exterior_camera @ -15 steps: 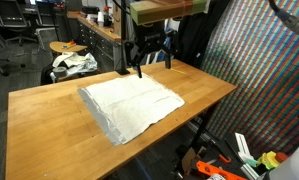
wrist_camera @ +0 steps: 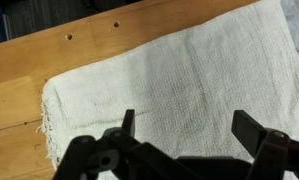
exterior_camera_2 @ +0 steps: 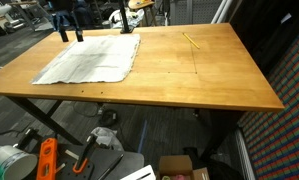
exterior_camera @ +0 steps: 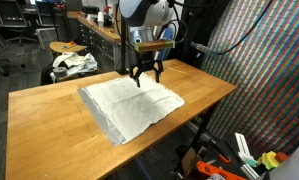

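Note:
A white cloth (exterior_camera: 132, 104) with a frayed edge lies spread nearly flat on the wooden table, its near left part showing a greyer strip. From exterior view 2 the same cloth (exterior_camera_2: 92, 59) covers the table's left part. My gripper (exterior_camera: 147, 78) hangs above the cloth's far part, fingers pointing down and spread wide. In the wrist view the open gripper has cloth beneath it and nothing between its fingers. The cloth (wrist_camera: 194, 75) fills most of that view, with its fringed edge at left.
Bare table (exterior_camera: 49, 120) stretches to the left of the cloth in exterior view 1. A yellow pencil-like stick (exterior_camera_2: 191, 41) lies on the table in exterior view 2. Off the table, a cardboard box (exterior_camera_2: 179, 167) stands on the floor.
Over the last second my gripper has moved down toward the cloth, staying above it and open. The cloth looks unmoved.

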